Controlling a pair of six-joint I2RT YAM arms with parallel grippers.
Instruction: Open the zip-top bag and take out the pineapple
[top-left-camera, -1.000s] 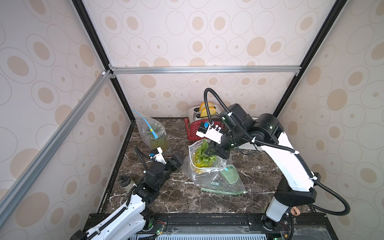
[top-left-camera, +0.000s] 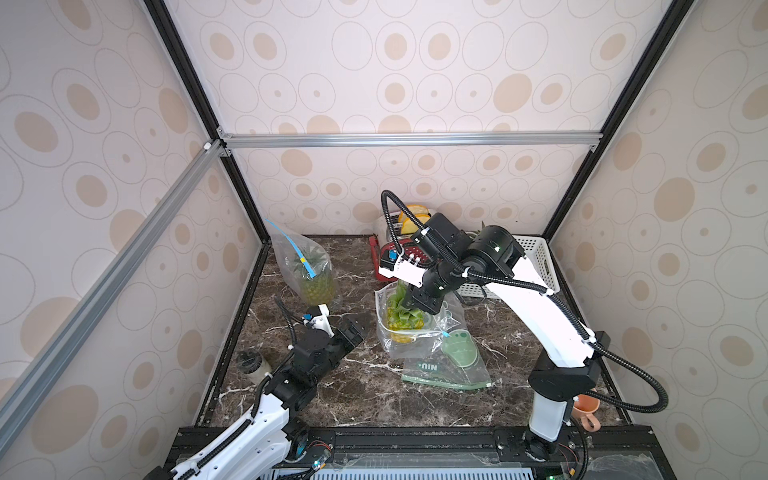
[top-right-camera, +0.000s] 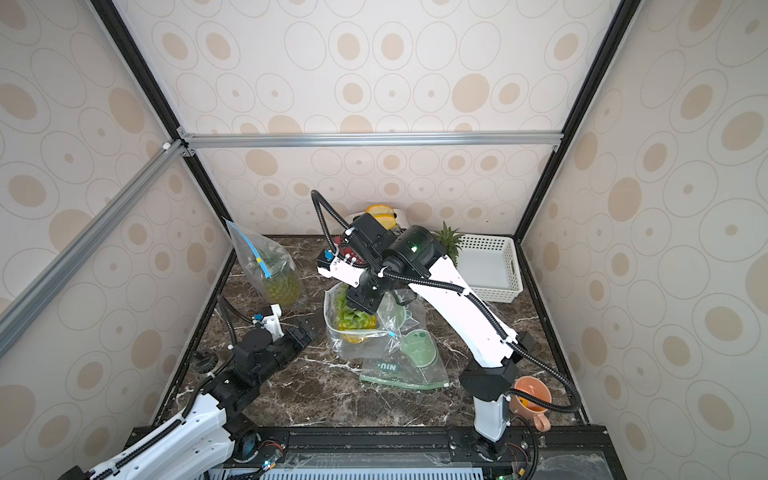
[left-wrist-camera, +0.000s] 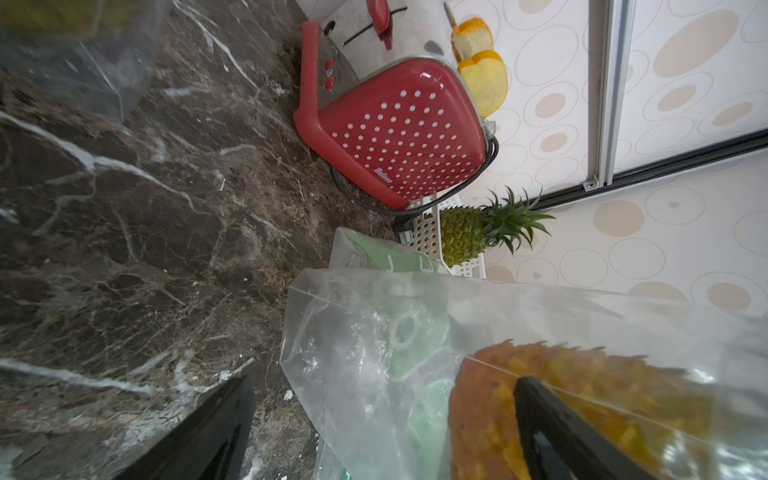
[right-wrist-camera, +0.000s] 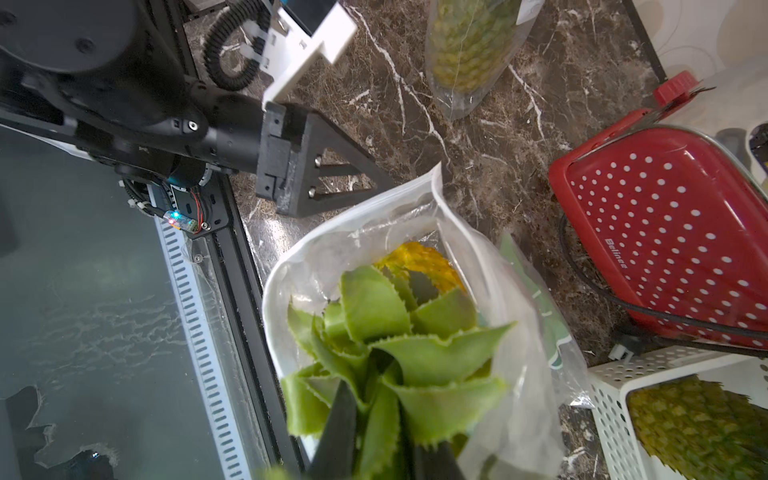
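An opened clear zip bag (right-wrist-camera: 276, 304) stands at the table's middle, its white-edged mouth spread wide. The yellow-orange pineapple (right-wrist-camera: 417, 260) is upright inside it, and green leaves (right-wrist-camera: 372, 304) rise through the mouth. My right gripper is over the bag, shut on the leaves. At the bag's left side, my left gripper (top-left-camera: 354, 329) is open. One of its fingers (right-wrist-camera: 344, 172) reaches close to the bag's rim; whether they touch, I cannot tell. In the left wrist view the amber pineapple (left-wrist-camera: 512, 408) shows through the clear plastic.
Another bagged pineapple (top-left-camera: 318, 289) with a blue zip stands at back left. A red dotted toaster (left-wrist-camera: 400, 136) and a white basket (top-right-camera: 504, 292) holding a pineapple are behind. A flat green-marked bag (top-left-camera: 432, 373) lies in front. An orange mug (top-right-camera: 532, 396) sits at front right.
My right arm and gripper have shifted left, and the leaves have moved a little left with them. The bag's mouth has changed shape slightly. The left arm has drawn back slightly to the left.
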